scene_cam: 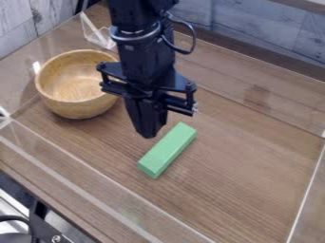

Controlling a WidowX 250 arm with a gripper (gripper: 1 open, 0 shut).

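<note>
A dark robot gripper [154, 123] hangs over the middle of the wooden surface, its fingertips above and just left of a green rectangular block [166, 151] that lies flat. The gap between the fingers is hard to make out, and I cannot tell how far apart they stand. The block is uncovered and apart from the fingertips as far as this view shows. A round tan wooden bowl [74, 84] sits at the upper left, left of the gripper, its right part partly hidden behind the gripper's body.
The wooden surface [248, 171] is clear to the right and in front of the block. A grey wall runs along the back right, and a white edge along the left. A dark cable lies at the bottom left.
</note>
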